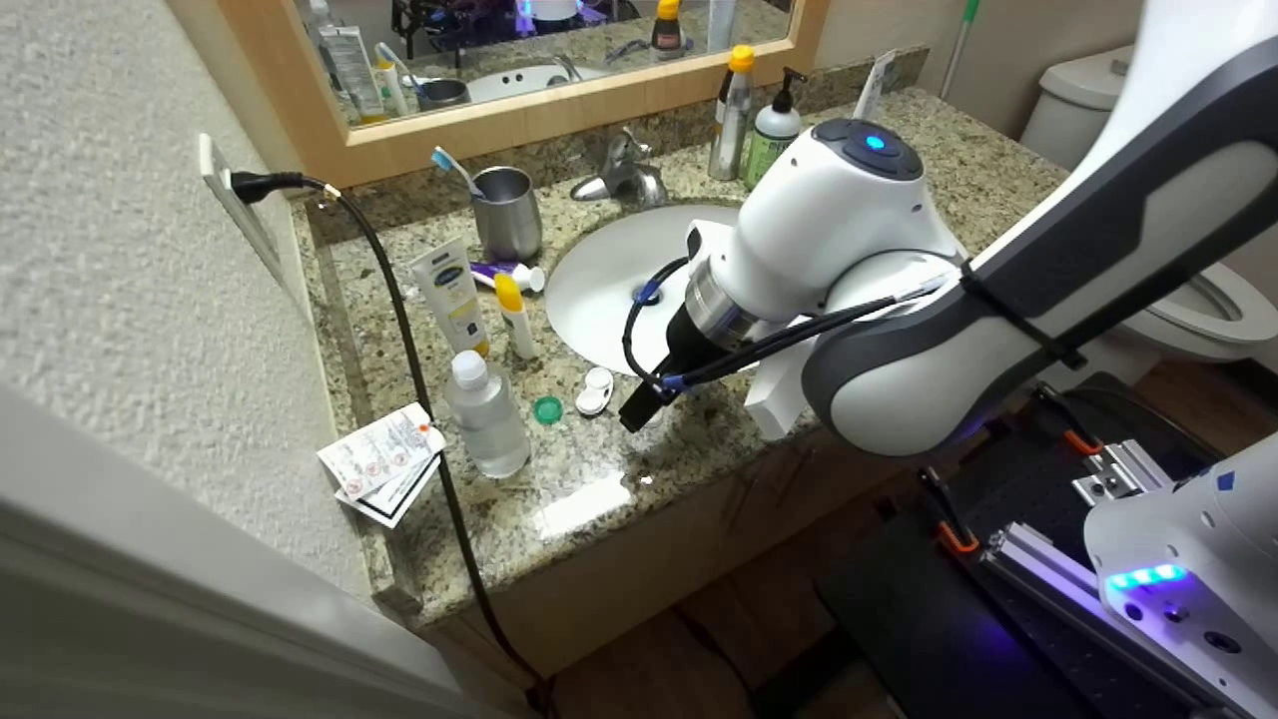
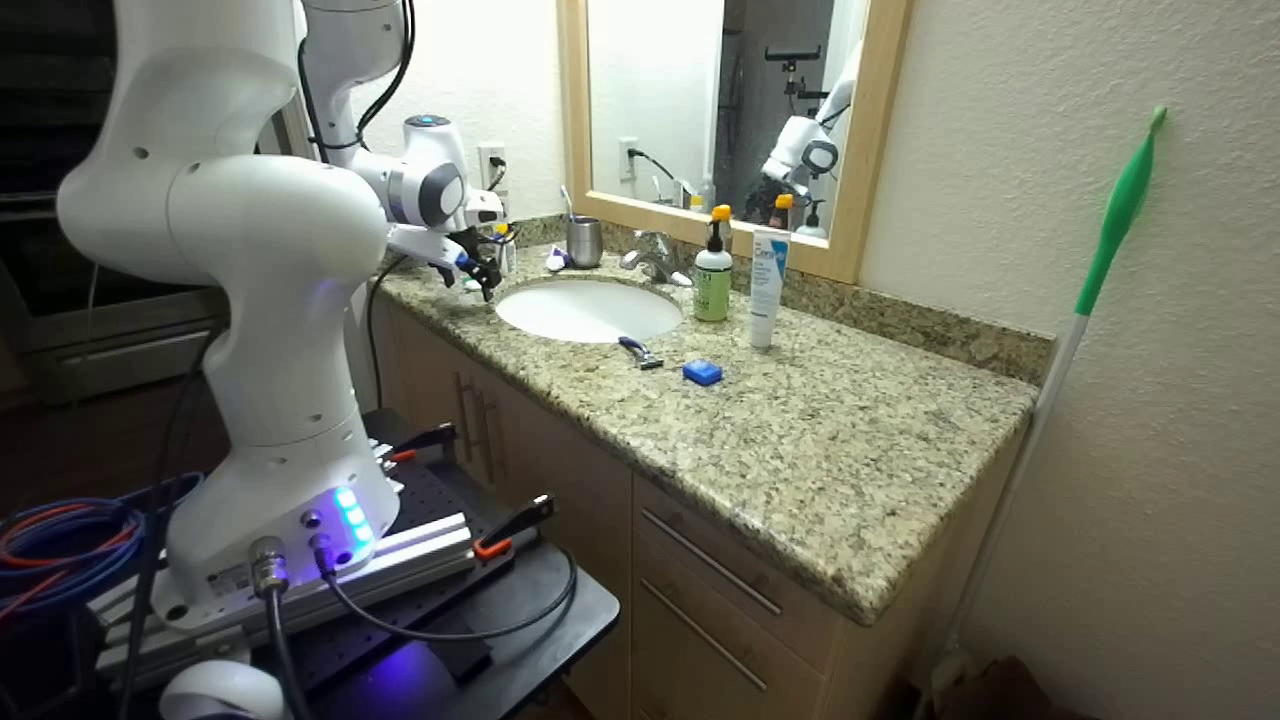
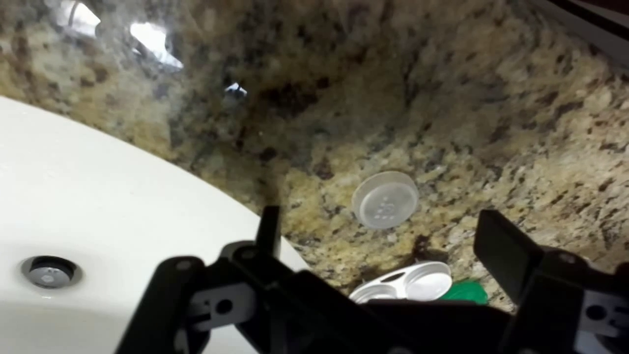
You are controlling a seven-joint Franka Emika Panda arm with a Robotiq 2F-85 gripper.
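In the wrist view, a round translucent cap (image 3: 386, 200) lies flat on the granite counter, beyond the fingertips and between their lines. My gripper is open, its dark fingers (image 3: 507, 253) wide apart with nothing between them. The white contact lens case (image 3: 427, 282) sits partly behind the gripper body, beside a green lid (image 3: 467, 292). In exterior view 1, the lens case (image 1: 594, 391) and green lid (image 1: 547, 409) rest left of the gripper (image 1: 647, 407), which is low over the counter near the sink; there the arm hides most of the fingers.
Left of the gripper stand a clear bottle (image 1: 487, 419), a lotion tube (image 1: 450, 298), a yellow-capped stick (image 1: 515, 318) and a steel cup (image 1: 508, 216). The sink (image 1: 587, 282) lies behind it. A razor (image 2: 642, 352) and blue box (image 2: 703, 372) are on the far counter side.
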